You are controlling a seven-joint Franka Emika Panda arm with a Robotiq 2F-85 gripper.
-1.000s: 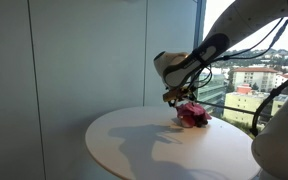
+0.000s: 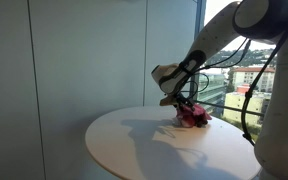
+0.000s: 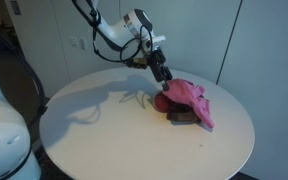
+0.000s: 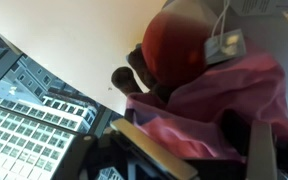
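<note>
A pink cloth (image 3: 189, 95) lies in a crumpled heap on the white round table. Beside and partly under it are a red rounded object (image 3: 162, 102) and something dark brown (image 3: 182, 115). In the wrist view the red object (image 4: 174, 48) carries a pale tag (image 4: 225, 46), and dark stubby parts show beside it. My gripper is open, its fingers on either side of a stretch of pink cloth (image 4: 222, 105). From outside, the gripper (image 3: 163, 80) is at the heap's edge, pointing down; whether it touches the cloth I cannot tell.
Most of the white table (image 2: 124, 139) is bare, with the heap toward one side. A window (image 2: 246, 85) stands behind it in exterior view 1. In the wrist view a grey object (image 4: 259, 6) shows at the top, only partly visible.
The arm has come down over the last second, bringing my gripper closer to the heap. The heap looks the same in its place.
</note>
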